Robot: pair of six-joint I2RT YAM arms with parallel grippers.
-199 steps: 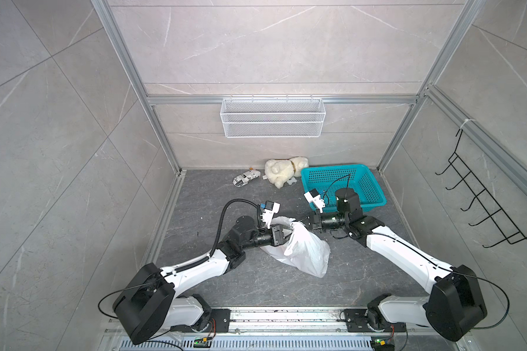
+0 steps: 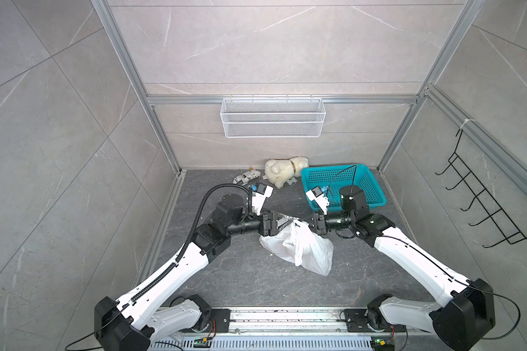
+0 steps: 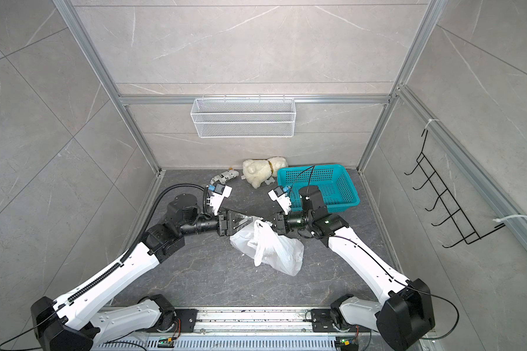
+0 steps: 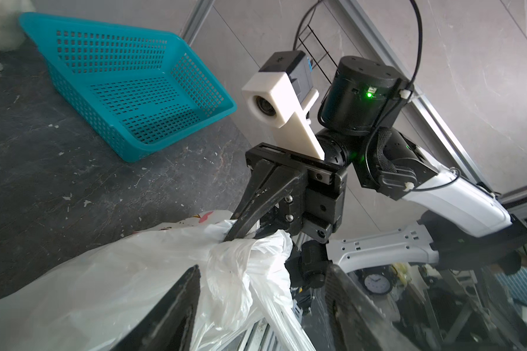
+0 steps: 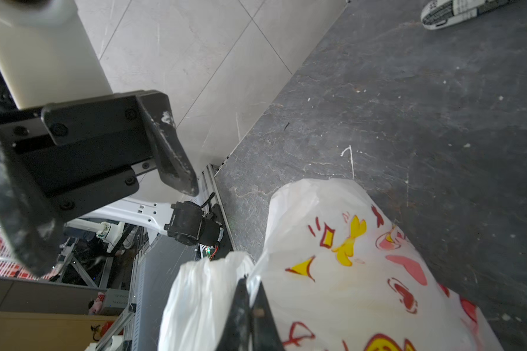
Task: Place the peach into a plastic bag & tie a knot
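The white plastic bag point(image 2: 301, 254), printed with yellow and red figures in the right wrist view, hangs slumped between my grippers over the table's middle. My left gripper is open, its fingers beside the bunched top of the bag. My right gripper is shut at the bag's gathered neck, pinching the thin plastic, as the left wrist view also shows. No peach is visible; whether one is inside the bag cannot be seen.
A teal basket point(image 2: 371, 196) stands at the back right, beside a cream plush toy point(image 2: 280, 170) and a small speckled object point(image 2: 246, 177). A black hook rack hangs on the right wall. The table's left and front are clear.
My left arm has risen and moved back and leftward, its gripper now higher beside the bag's top. The bag and right arm have shifted only slightly.
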